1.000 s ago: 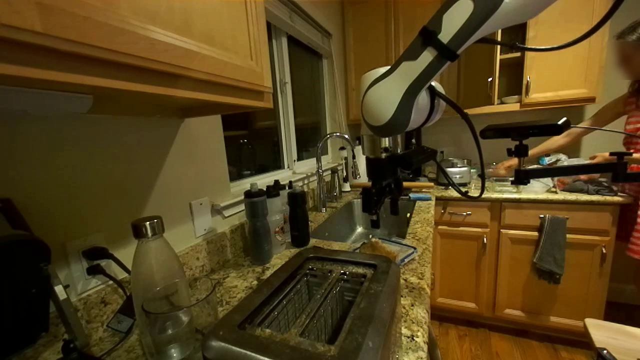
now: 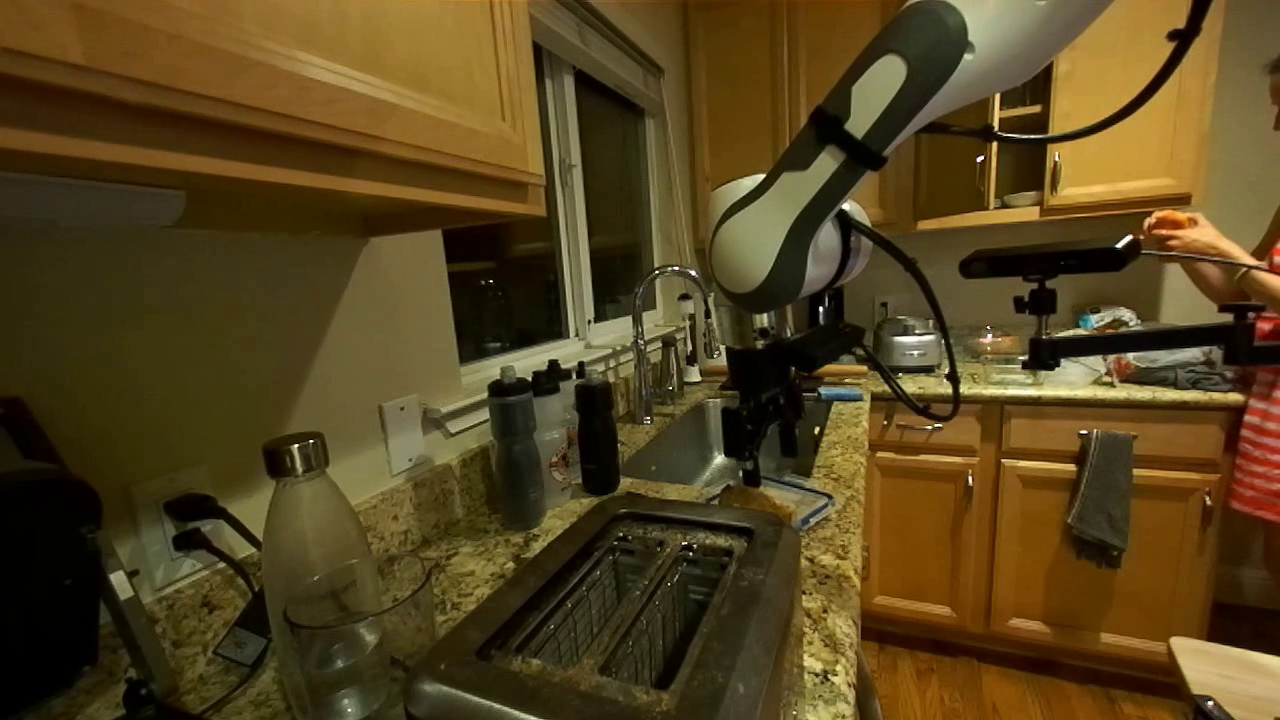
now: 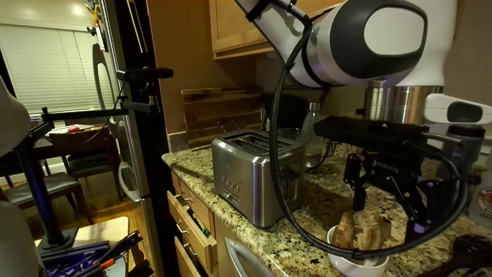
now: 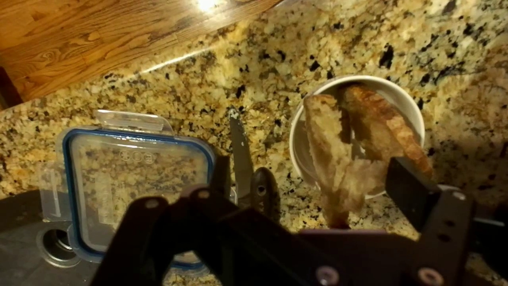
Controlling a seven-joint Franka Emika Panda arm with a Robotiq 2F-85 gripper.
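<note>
A white bowl point(image 4: 419, 112) on the counter holds two pieces of bread, a pale torn one point(image 4: 328, 138) and a browner crusty one point(image 4: 378, 119); both stick up past its rim. Above them hangs my gripper point(image 3: 387, 214), open, its fingers wide apart with no bread gripped. In the wrist view the right fingertip point(image 4: 405, 186) overlaps the bread's lower end; whether it touches cannot be told. The left fingertip point(image 4: 220, 176) is over the counter by the clear lid. A silver two-slot toaster point(image 3: 244, 180) stands nearby, no bread visible in its slots point(image 2: 642, 600).
Beside the bowl lie a knife point(image 4: 241, 157) and a clear blue-edged container lid point(image 4: 143, 136). Several bottles point(image 2: 516, 450) line the window wall. A glass bottle point(image 2: 318, 552) stands by the toaster. The sink point(image 2: 690, 444) is behind the gripper.
My arm has come down and a little leftward in exterior view 1, bringing the open gripper nearer the bread. The person at the far right has raised their hands, holding something orange.
</note>
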